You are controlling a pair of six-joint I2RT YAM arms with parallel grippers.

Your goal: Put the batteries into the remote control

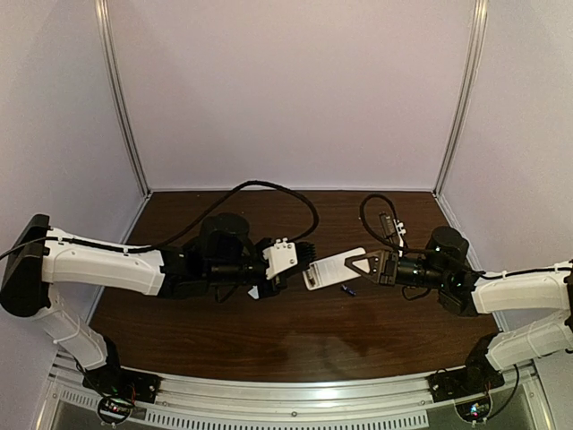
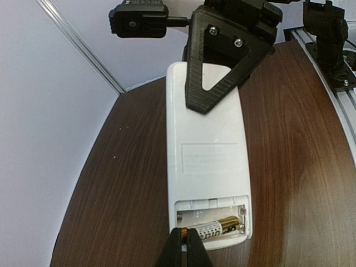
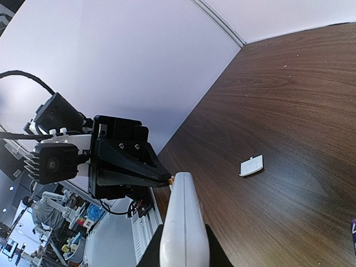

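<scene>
The white remote is held in the air, back up, by my right gripper, shut on its upper end. Its battery compartment is open, with a gold-and-white battery lying slightly tilted inside, one end near the right-hand contact. My left gripper is shut on the battery's left end at the compartment, its fingertips partly covering that end.
A white battery cover lies on the wooden table, and a small blue battery lies below the remote in the top view. The table's front part is clear. Walls enclose the back and sides.
</scene>
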